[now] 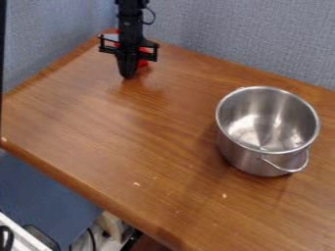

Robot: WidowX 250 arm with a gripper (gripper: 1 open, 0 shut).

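Note:
My black gripper (128,69) is low over the table at the back left, directly in front of a red object (144,61) that it mostly hides. Its fingertips are dark and close together; whether anything is between them is hard to tell. A steel pot (265,132) with a wire handle stands at the right of the table.
The wooden table (105,137) is bare across its middle and front. Grey padded walls (249,39) border the back and left. Some cables and white equipment lie below the table's front left edge.

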